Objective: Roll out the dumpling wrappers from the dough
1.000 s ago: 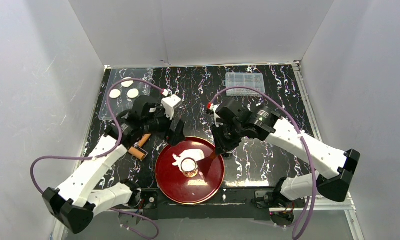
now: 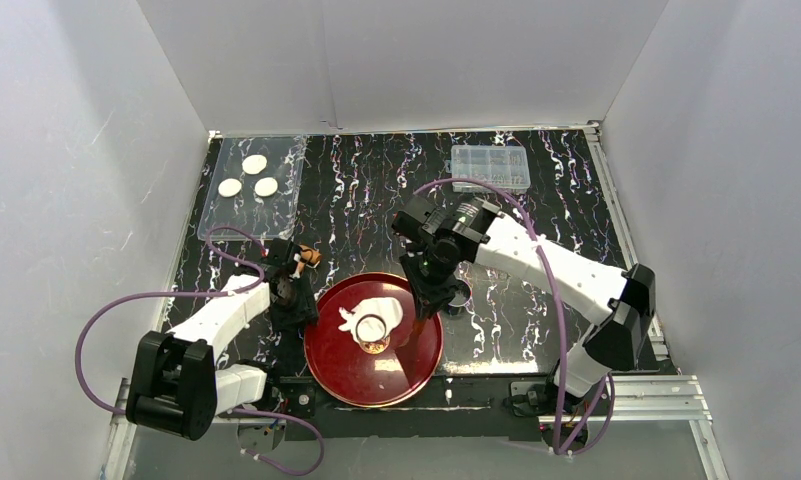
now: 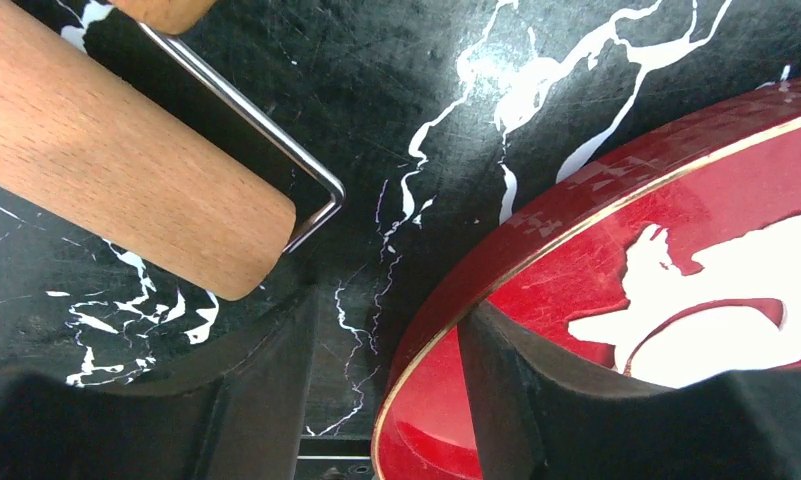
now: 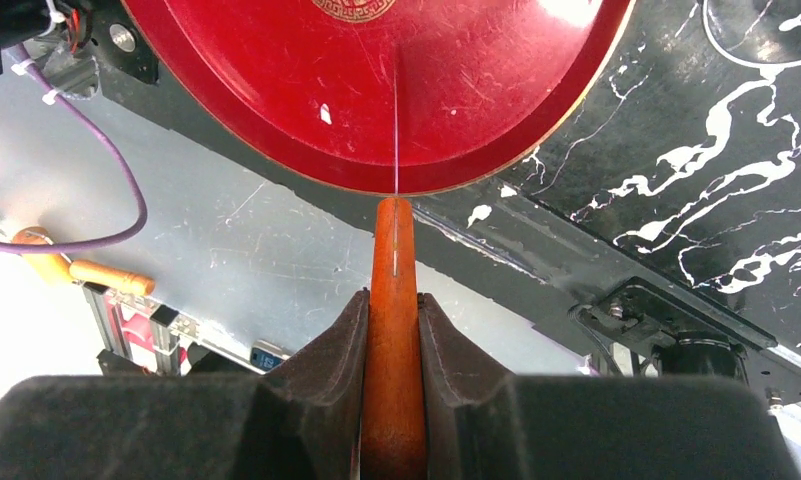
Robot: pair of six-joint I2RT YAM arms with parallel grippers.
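White dough (image 2: 381,308) lies on the red plate (image 2: 411,365), with a round cutter ring (image 2: 358,328) on it. My left gripper is open and low beside the plate's left rim, near a wooden roller (image 3: 126,175) with a metal frame. My right gripper is shut on the orange wooden handle (image 4: 393,410) of a thin blade (image 4: 396,140), pointing over the plate. Three pale rounds (image 2: 265,186) lie on a clear mat (image 2: 216,210) at the back left.
A clear compartment box (image 2: 489,168) stands at the back right and a round metal item (image 2: 460,292) right of the plate. The back middle of the counter is free. Walls surround the sides and back.
My left arm has pulled back leftward and down to beside the plate. My right arm, still holding the handle, has shifted left. The plate and dough sit slightly further left.
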